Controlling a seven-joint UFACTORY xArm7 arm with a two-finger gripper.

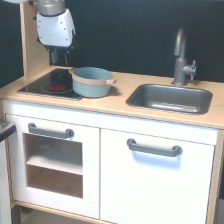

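My gripper (61, 56) hangs down at the upper left, over the back of the black hob and just up and left of the pot. Its dark fingers are small against a dark wall, so whether they are open or shut does not show. A blue-green pot (93, 84) with light brown handles stands at the hob's right side. The pot looks upright, and no contact between it and the gripper can be made out. On the black hob (48, 91), a red ring pattern shows left of the pot.
To the right, a metal sink (170, 98) is set into the wooden counter (122, 100), with a grey faucet (181, 58) behind it. Below are a shut, windowed oven door (54, 155) and a white cupboard door (155, 180). Counter between pot and sink is clear.
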